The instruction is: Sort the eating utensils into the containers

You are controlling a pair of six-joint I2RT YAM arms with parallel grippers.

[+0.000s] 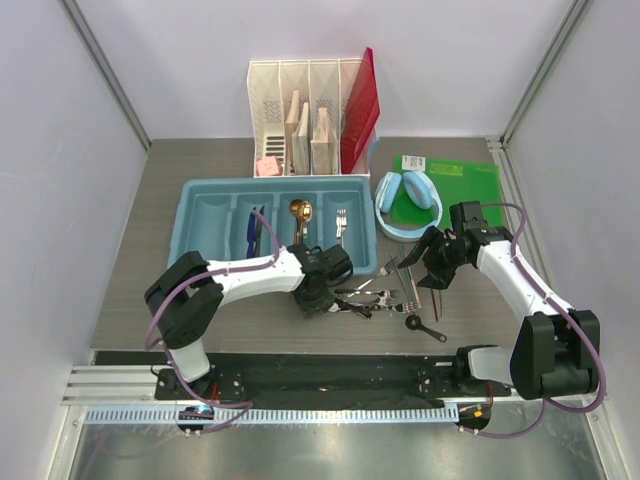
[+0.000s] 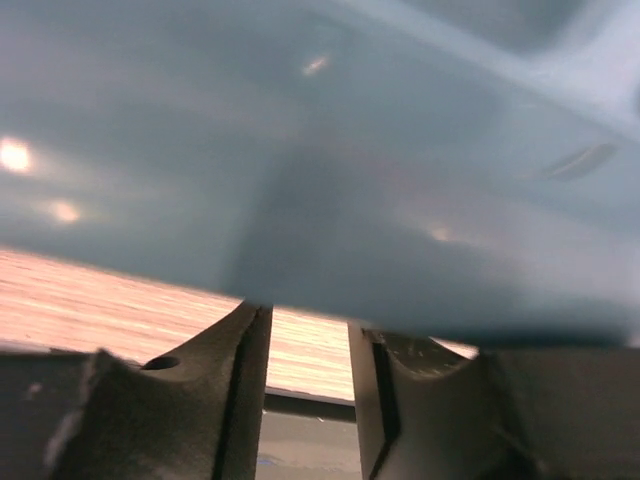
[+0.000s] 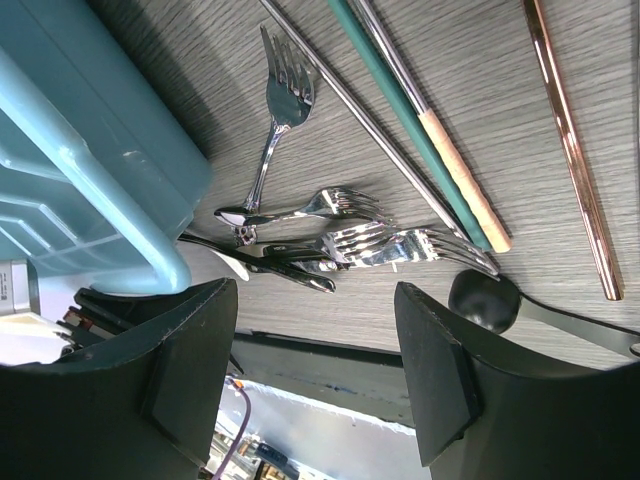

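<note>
The blue tray (image 1: 184, 215) holds knives (image 1: 253, 232) in its left part, gold spoons (image 1: 302, 212) in the middle and a fork (image 1: 341, 224) on the right. In front of its right end, several forks (image 1: 380, 300) and dark-handled utensils lie in an overlapping pile. My left gripper (image 1: 340, 284) is low at the tray's front edge. In the left wrist view its fingers (image 2: 245, 350) stand apart, with the blurred tray wall (image 2: 250, 190) just beyond them. The right gripper, open and empty, hovers over the loose utensils. A black spoon (image 3: 484, 301) and chopsticks (image 3: 575, 150) lie beneath it.
Blue headphones (image 1: 420, 204) and a green folder (image 1: 470, 184) lie behind the right gripper. A white rack (image 1: 265, 95) with a red sheet (image 1: 362, 110) stands behind the tray. The table's front left is clear.
</note>
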